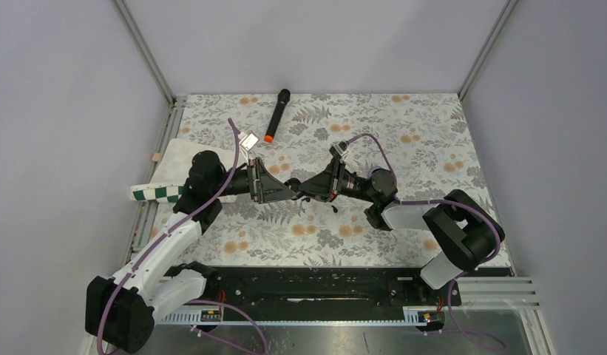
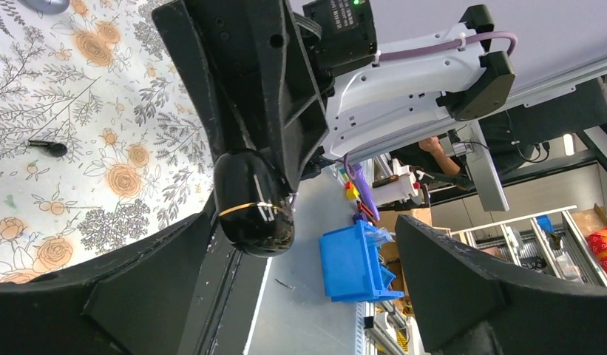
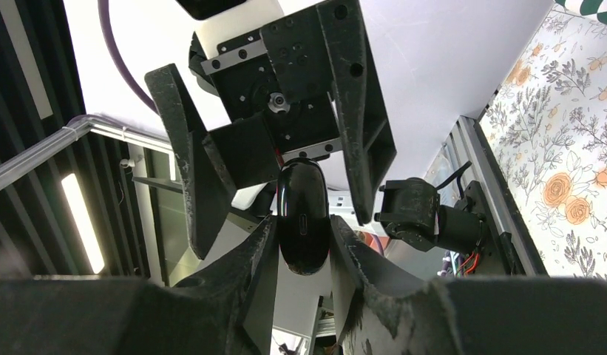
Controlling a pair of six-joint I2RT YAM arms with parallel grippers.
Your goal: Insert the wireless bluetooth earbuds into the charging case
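A glossy black charging case (image 2: pixel 253 203) with a thin gold line is held in the air between the facing grippers. My right gripper is shut on it, the case upright between its fingertips. My left gripper stands open around the case's end, with space on either side of it. In the top view the two grippers meet at the middle of the table, partly hiding the case. A small black earbud (image 2: pixel 55 149) lies on the floral tablecloth; in the top view it shows as a dark speck (image 1: pixel 335 208) below the right gripper.
A microphone (image 1: pixel 277 115) lies at the back middle of the floral table (image 1: pixel 404 118). A white sheet (image 1: pixel 174 164) and a green-checked strip (image 1: pixel 156 192) lie at the left. The back right of the table is clear.
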